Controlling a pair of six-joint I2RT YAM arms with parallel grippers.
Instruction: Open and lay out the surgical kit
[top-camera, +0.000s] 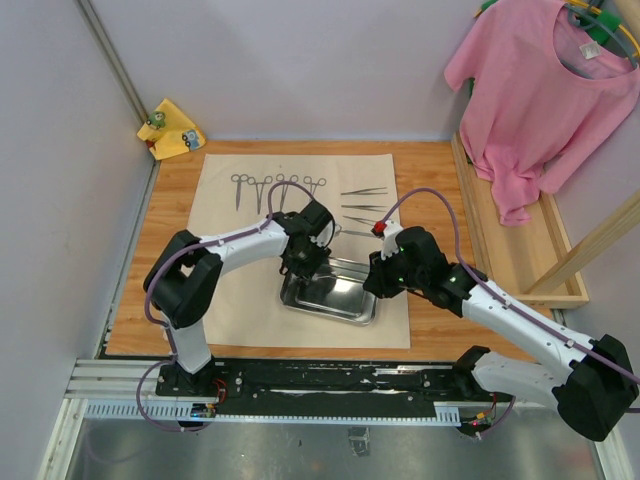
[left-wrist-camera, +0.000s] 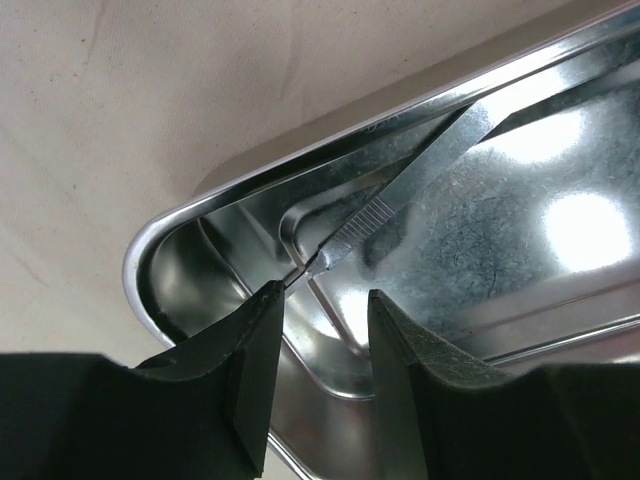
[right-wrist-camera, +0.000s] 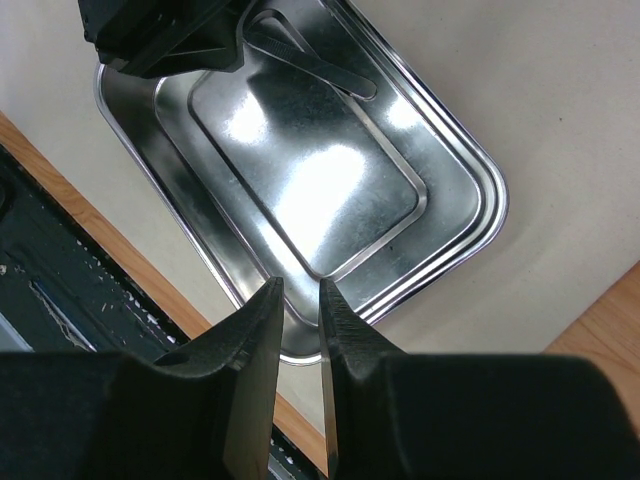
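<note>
A steel tray (top-camera: 330, 305) lies on the cream cloth. Inside its left end, a flat metal instrument with a ridged grip (left-wrist-camera: 410, 175) lies diagonally. My left gripper stands open just over it, with nothing visible between the fingers. My right gripper is over the tray's right part, its fingers close together with a narrow gap; I cannot see anything held. Rows of scissor-like instruments (top-camera: 283, 182) and several straight instruments (top-camera: 363, 192) are laid out on the upper cloth.
The cloth (top-camera: 240, 320) is bare at lower left. A yellow patterned fabric (top-camera: 172, 130) sits at back left. A wooden rack (top-camera: 550, 275) with a pink shirt (top-camera: 540, 100) stands at the right.
</note>
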